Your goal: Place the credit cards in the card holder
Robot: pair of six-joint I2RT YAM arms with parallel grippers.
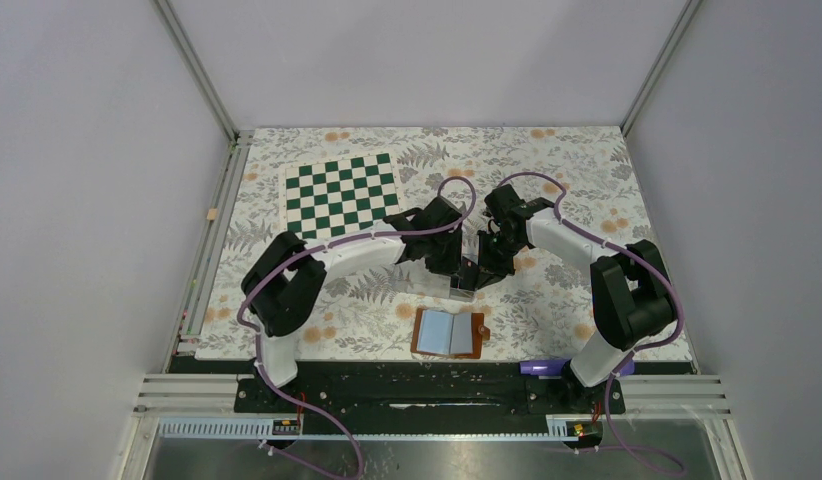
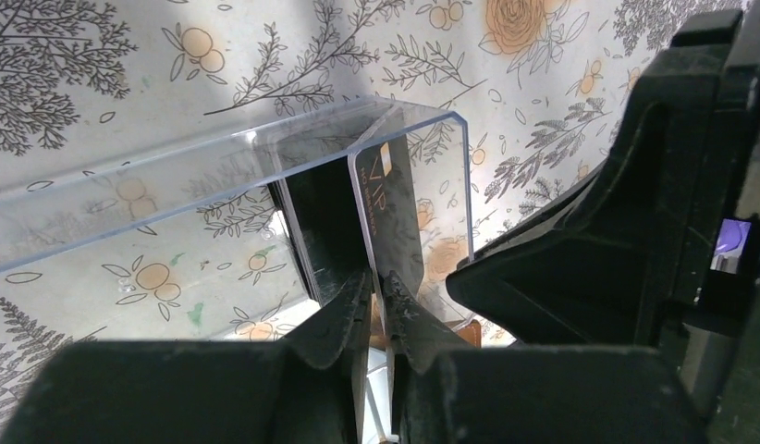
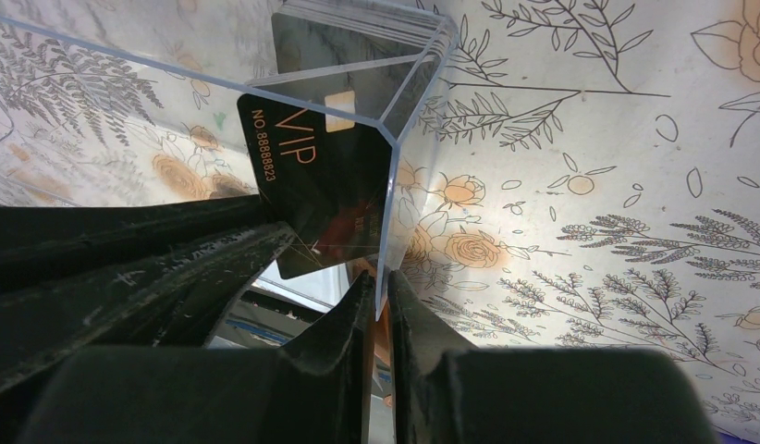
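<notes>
A clear acrylic card holder point(image 2: 127, 203) lies at table centre with black cards inside near its right end, including a VIP card point(image 2: 397, 213). My left gripper reaches over the holder, its fingertips close together at that card's edge; whether they grip it is unclear. My right gripper is shut on the holder's end wall. In the top view both grippers meet over the holder, hiding much of it.
A brown case with pale inserts point(image 1: 437, 332) lies in front of the holder. A green checkered board point(image 1: 332, 195) is at back left, a purple cylinder point(image 1: 539, 367) at front right.
</notes>
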